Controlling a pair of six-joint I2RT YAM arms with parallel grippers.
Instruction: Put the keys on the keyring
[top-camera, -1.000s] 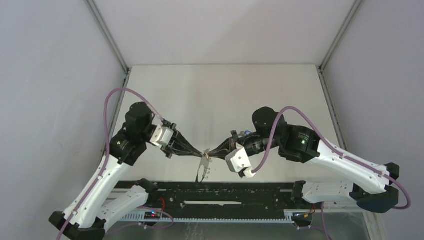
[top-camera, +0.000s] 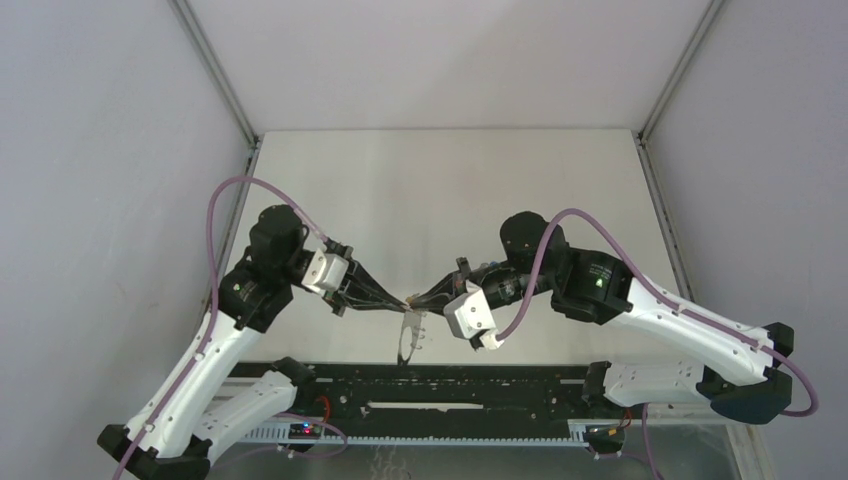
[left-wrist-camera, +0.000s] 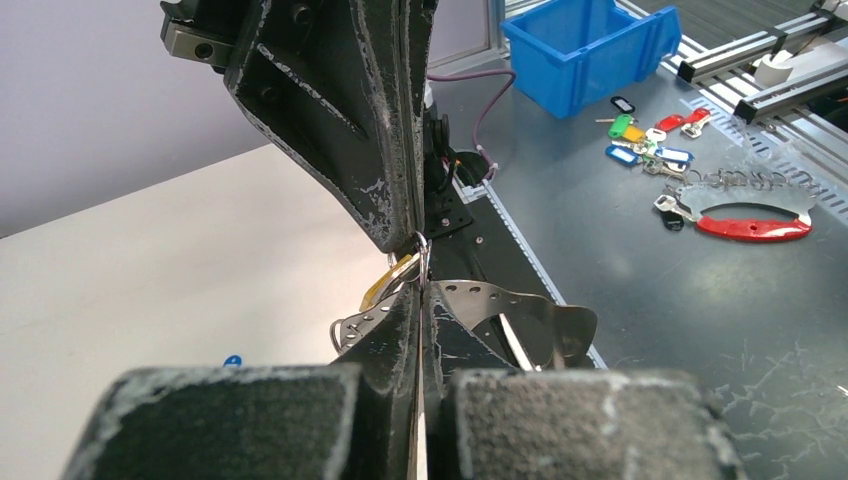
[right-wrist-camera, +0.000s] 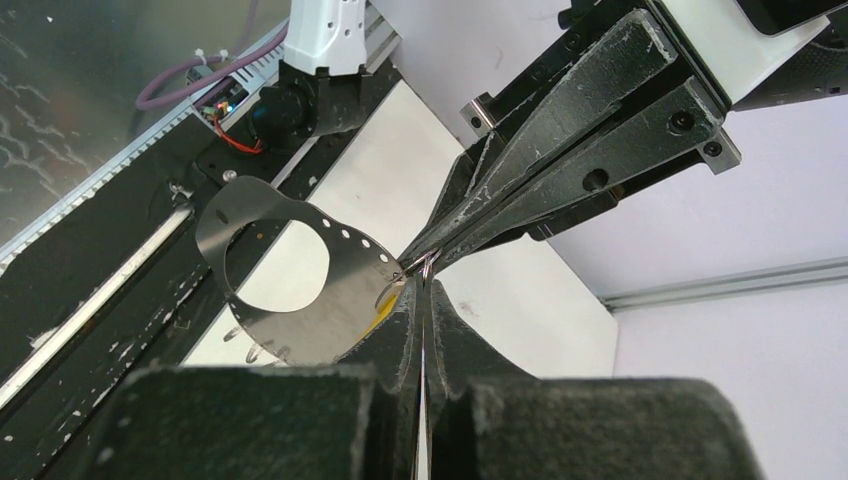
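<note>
In the top view my left gripper (top-camera: 406, 307) and right gripper (top-camera: 412, 303) meet tip to tip above the table's front part. Below them in the air hangs the keyring, a curved metal plate (right-wrist-camera: 300, 325) with a large opening, small holes and several wire rings. My left gripper is shut on a thin metal ring (left-wrist-camera: 423, 248) at its tips. A yellow piece (left-wrist-camera: 382, 286) sits beside these tips, partly hidden. My right gripper is shut; thin metal (right-wrist-camera: 430, 262) shows at its tips, but I cannot tell whether it is pinched.
Across the dark surface, in the left wrist view, lie several keys with coloured tags (left-wrist-camera: 640, 137), a red-handled holder (left-wrist-camera: 755, 228) with wire rings, and a blue bin (left-wrist-camera: 565, 50). The white table (top-camera: 450, 200) behind the arms is clear. A small blue piece (left-wrist-camera: 233, 360) lies there.
My right gripper has shifted slightly left, toward the left tips. The hanging plate has swung a little and now hangs more upright. The left arm looks still.
</note>
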